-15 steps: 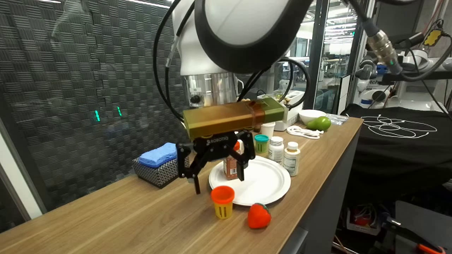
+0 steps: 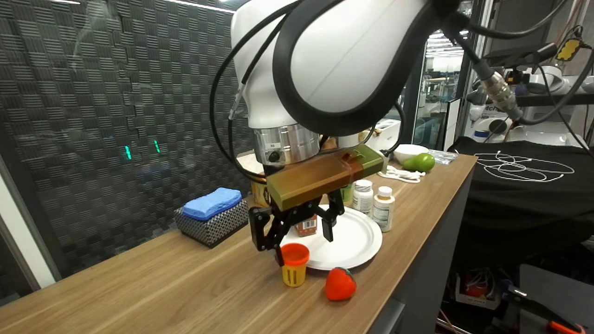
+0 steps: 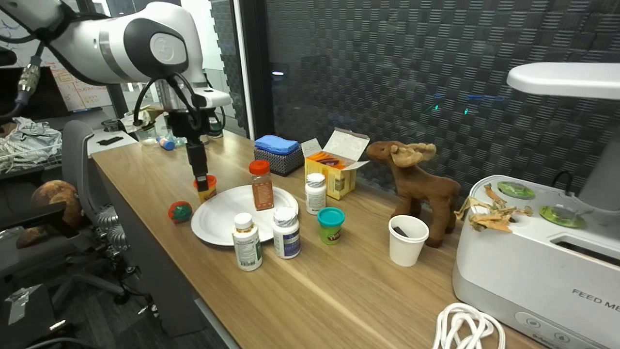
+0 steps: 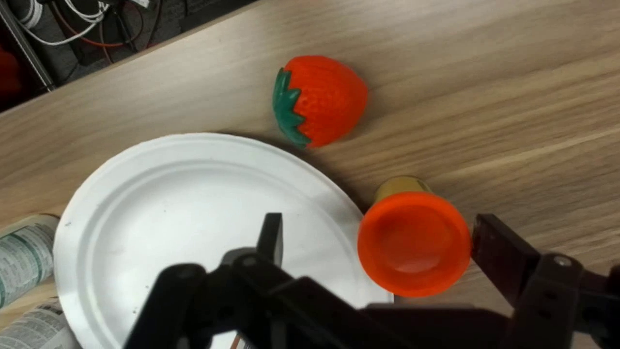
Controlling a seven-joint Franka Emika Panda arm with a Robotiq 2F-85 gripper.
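My gripper stands open over the near rim of a white plate (image 4: 192, 154). One finger (image 4: 503, 250) is right against the side of an orange lid on a small yellow tub (image 4: 413, 244); the other is over the plate. Nothing is held between them. In exterior view 1 the yellow tub (image 2: 293, 272) stands upright on the table beside the plate. A red toy strawberry (image 2: 340, 284) with green leaves lies near it, towards the table's edge. On the plate stands a red-capped spice bottle (image 3: 262, 189), partly hidden behind the gripper in exterior view 1.
White pill bottles (image 3: 247, 244) and a teal-lidded tub (image 3: 331, 224) crowd the plate's far side. Beyond are a yellow box (image 3: 340, 177), toy moose (image 3: 427, 186) and paper cup (image 3: 406, 244). The blue sponge (image 2: 212, 203) rests on a dark box. Table left of the tub is bare.
My gripper has come lower and shifted slightly right in exterior view 1, bringing one finger next to the yellow tub. The fingers remain open, and the strawberry and plate have stayed put.
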